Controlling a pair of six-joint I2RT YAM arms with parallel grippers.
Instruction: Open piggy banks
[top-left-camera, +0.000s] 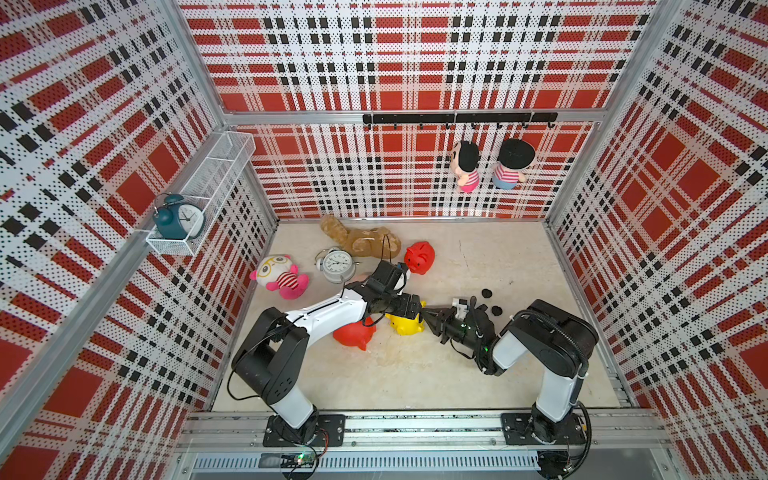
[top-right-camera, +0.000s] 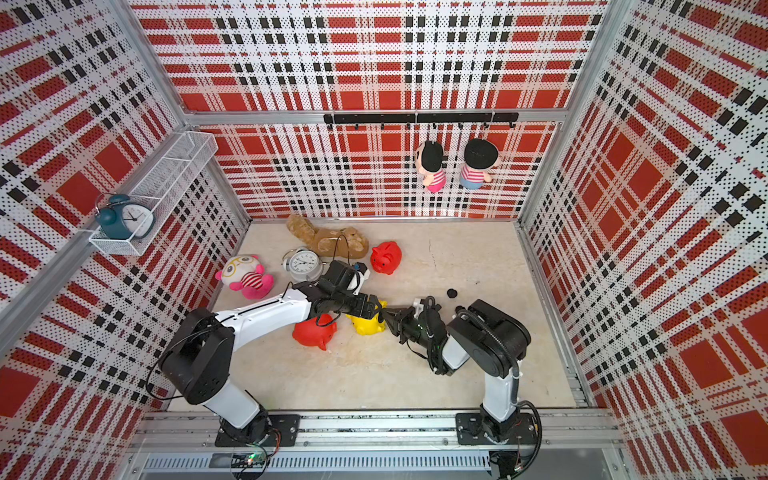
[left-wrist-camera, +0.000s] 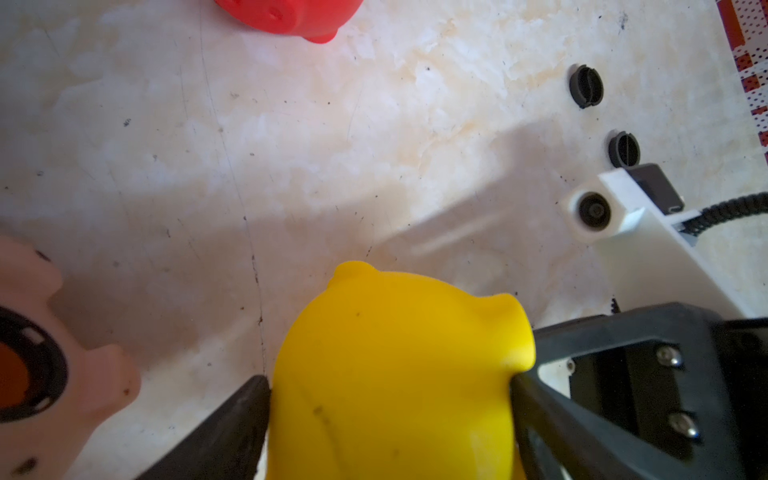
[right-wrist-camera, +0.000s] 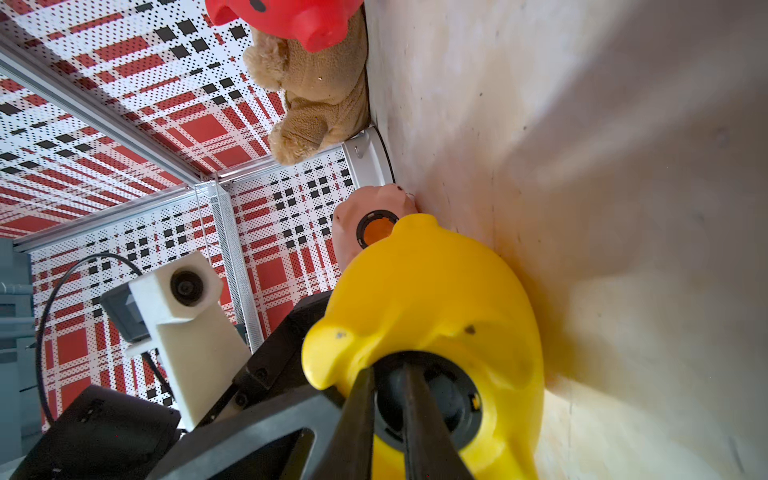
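A yellow piggy bank (left-wrist-camera: 400, 368) sits between the fingers of my left gripper, which stand at both its sides; the gripper looks open, contact unclear. In the right wrist view, its black-ringed bottom opening (right-wrist-camera: 460, 408) faces my right gripper, shut, with its fingertips at that ring. A pink piggy bank (right-wrist-camera: 364, 204) with an orange-filled ring lies behind it. Red piggy banks (top-left-camera: 419, 256) (top-left-camera: 353, 334) lie at the back and front left.
Two black plugs (left-wrist-camera: 585, 85) lie on the floor (top-left-camera: 528, 256) to the right. A brown plush (top-left-camera: 368, 240), silver clock (top-left-camera: 337, 264) and pink-white toy (top-left-camera: 280, 277) fill the back left. The back right floor is clear.
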